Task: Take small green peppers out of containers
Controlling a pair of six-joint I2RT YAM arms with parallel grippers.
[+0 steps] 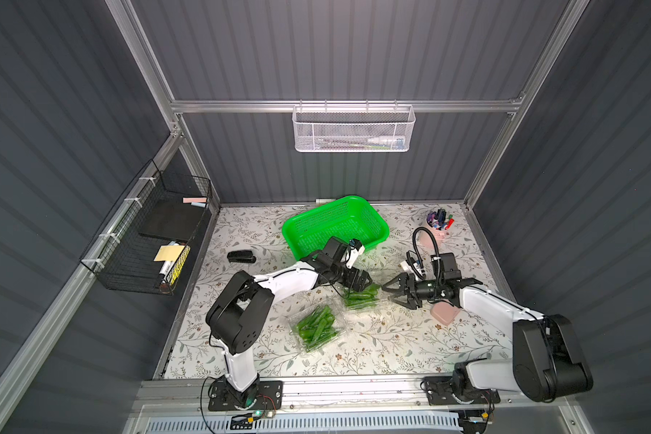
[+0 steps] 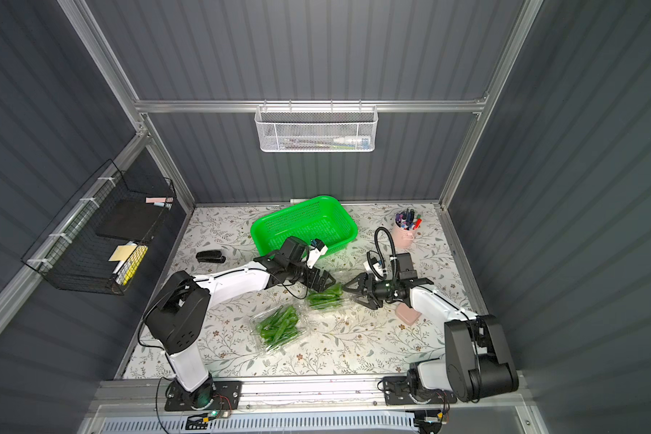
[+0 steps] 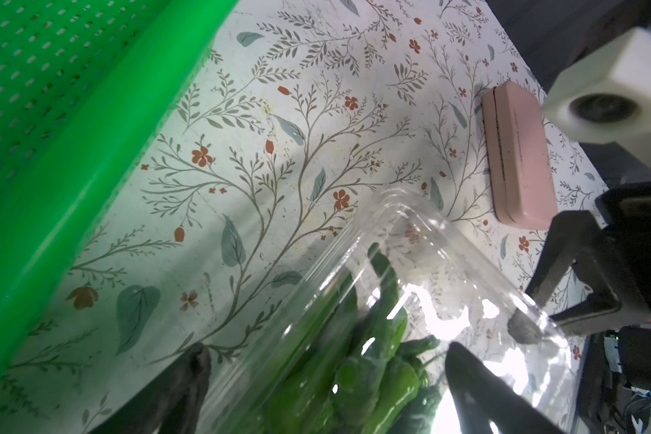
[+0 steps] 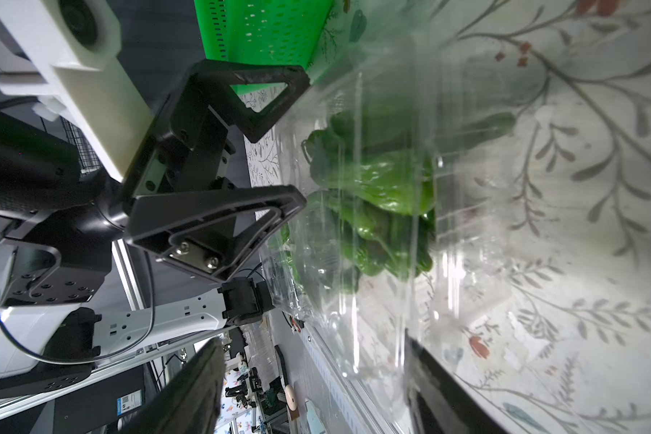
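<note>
A clear plastic container of small green peppers [image 1: 358,296] sits in the middle of the table, a second container of peppers [image 1: 317,325] nearer the front left. My left gripper [image 1: 358,280] is open just above the middle container; in the left wrist view its fingers frame the peppers [image 3: 361,361] under glossy clear plastic. My right gripper [image 2: 356,293] is at that container's right end, its fingers [image 4: 202,390] blurred either side of the plastic wall, partly open; I cannot tell whether they touch it.
A green basket [image 1: 296,238] stands behind the containers. A pink pen cup [image 2: 403,235] is at the back right, a pink case [image 3: 520,159] under the right arm, a black object [image 1: 241,256] at the left. The front middle of the table is clear.
</note>
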